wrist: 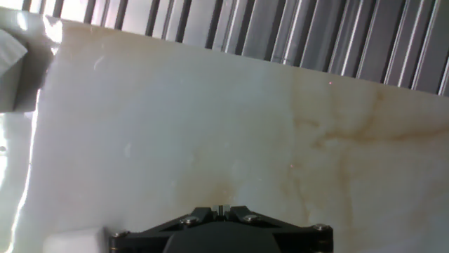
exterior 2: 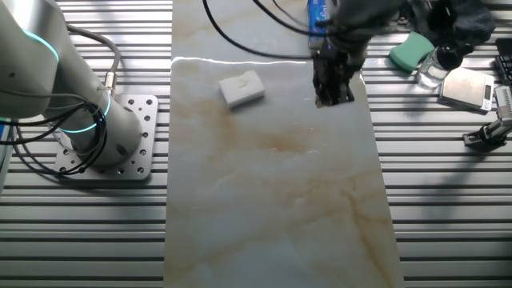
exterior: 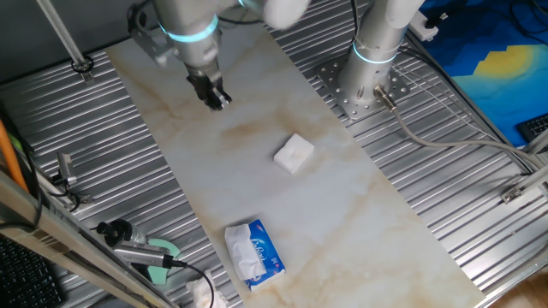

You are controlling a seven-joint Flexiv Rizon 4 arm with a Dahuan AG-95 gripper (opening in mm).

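Note:
My gripper (exterior: 222, 104) hangs above the marbled board, apart from everything on it. In the wrist view its black fingertips (wrist: 221, 209) meet, and nothing shows between them. A white block (exterior: 294, 154) lies flat near the middle of the board, a short way from the gripper; exterior view 2 shows the same block (exterior 2: 242, 89) to the left of the gripper (exterior 2: 334, 102). A blue and white tissue pack (exterior: 254, 253) rests by the board's edge in exterior view 1. The arm partly covers this pack (exterior 2: 317, 14) in exterior view 2.
Beside the board, on the slatted metal table (exterior: 137, 145), are a green item (exterior 2: 411, 51), a clear bottle (exterior 2: 436, 67) and a small scale (exterior 2: 467, 88). The arm's base plate (exterior 2: 144, 136) stands on the opposite side. Much of the marbled board (exterior 2: 272, 208) is bare.

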